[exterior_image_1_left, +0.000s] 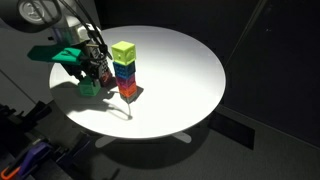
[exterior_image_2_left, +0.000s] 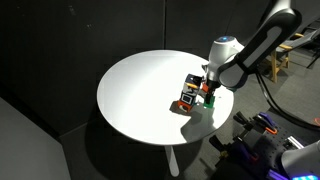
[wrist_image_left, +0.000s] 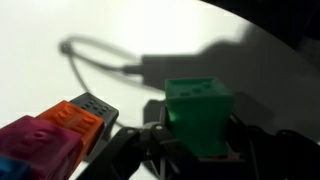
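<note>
A green block (wrist_image_left: 199, 112) sits between the fingers of my gripper, which is shut on it. In exterior view 1 the same green block (exterior_image_1_left: 88, 88) shows low at the left side of the round table, under the arm; whether it touches the tabletop cannot be told. Just to the right stands a tower of stacked blocks (exterior_image_1_left: 124, 72), yellow-green on top, then blue and purple, then orange-red, with dark grey at the base. In the wrist view, part of that tower (wrist_image_left: 60, 130) appears at lower left, apart from the green block.
The white round table (exterior_image_1_left: 180, 70) is mostly bare to the right of the tower. A thin dark cord or its shadow (wrist_image_left: 90, 50) lies on the tabletop near the tower. A wooden chair (exterior_image_2_left: 290, 50) stands behind the arm.
</note>
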